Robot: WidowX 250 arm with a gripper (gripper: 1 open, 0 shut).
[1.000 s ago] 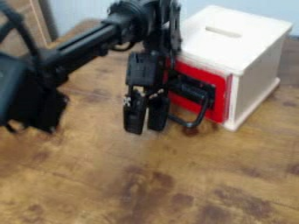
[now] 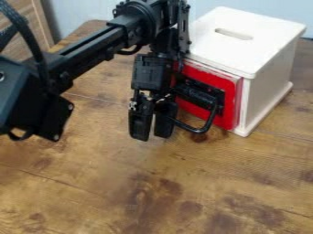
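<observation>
My black gripper [image 2: 153, 119] hangs low in the middle of the camera view, fingers pointing down, in front of a white wooden box [image 2: 263, 55] with a red front panel [image 2: 226, 114]. A black bar-like handle [image 2: 203, 126] reaches out from the panel's area just right of the fingers. The two fingers look slightly apart; whether anything is between them I cannot make out. Part of the red panel is hidden behind the arm.
The wooden table [image 2: 156, 196] is clear in the foreground and to the left. A pale wall stands behind the box, and a wooden edge shows at the top left.
</observation>
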